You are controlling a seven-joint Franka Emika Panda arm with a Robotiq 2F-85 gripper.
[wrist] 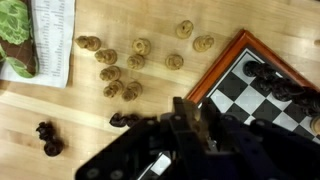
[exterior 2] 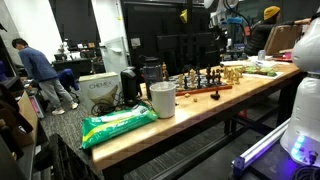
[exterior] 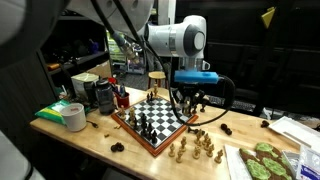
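Note:
The chessboard (exterior: 172, 113), with a reddish-brown border, lies on the table and bears dark pieces along its near left side. In the wrist view its frame (wrist: 219, 72) enters from the right, with dark pieces (wrist: 287, 91) on its squares. Over the board's right edge hangs my gripper (exterior: 188, 101), pointing down. Its fingers [are] shut on a small tan chess piece (wrist: 197, 116), mostly hidden by the dark fingers. Several tan pieces (wrist: 133, 61) stand on the table beside the board, and a few dark ones (wrist: 48, 138) lie off the board too.
Right of the loose pieces are a sheet with green-and-brown pictures (exterior: 262, 162) and a white tray (exterior: 296, 131). A white container (exterior: 74, 117) and dark canisters (exterior: 104, 97) stand to the left. Bare wood shows along the table's front.

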